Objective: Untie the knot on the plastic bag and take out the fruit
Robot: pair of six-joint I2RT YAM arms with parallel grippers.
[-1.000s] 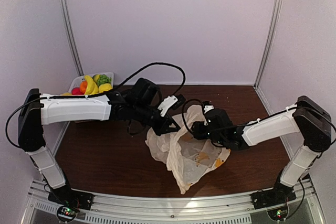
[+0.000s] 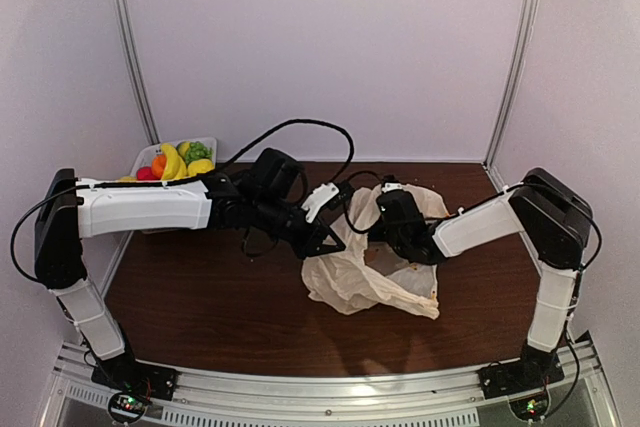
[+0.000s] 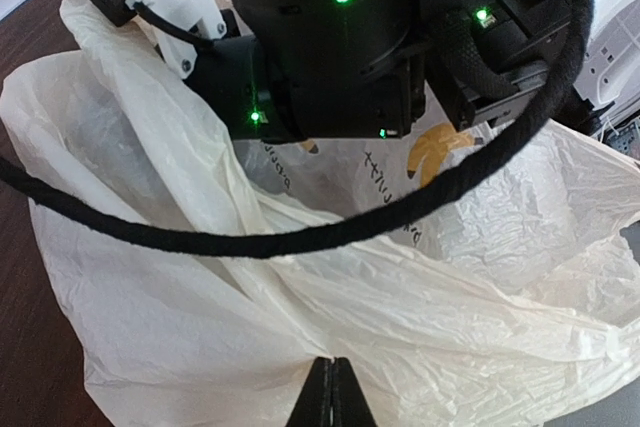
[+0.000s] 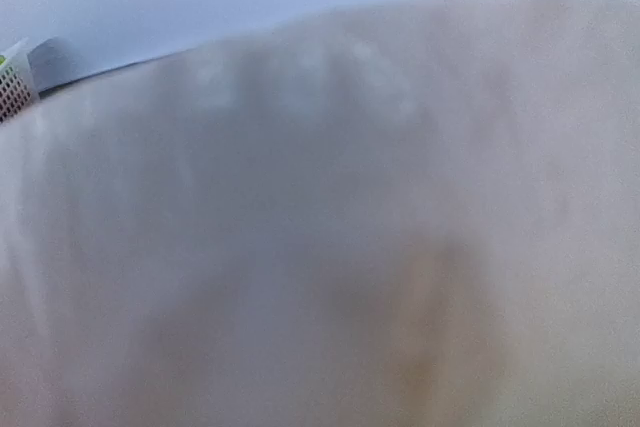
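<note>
The crumpled cream plastic bag [image 2: 370, 287] lies open on the right-centre of the table. My left gripper [image 2: 322, 242] is over its left part; in the left wrist view my left gripper is shut at the bag's film. My right arm reaches into the bag's mouth, its gripper housing [image 3: 300, 87] above printed film; its fingertips are hidden. The right wrist view is filled with blurred bag film [image 4: 320, 167]. No fruit shows inside the bag.
A white basket [image 2: 150, 152] of bananas, grapes, lemons and other fruit stands at the back left, partly behind my left arm. The wooden table [image 2: 200, 297] is clear at front left.
My right arm has moved back and left, away from the front edge, and the bag has shifted back with it. My left arm has stayed put.
</note>
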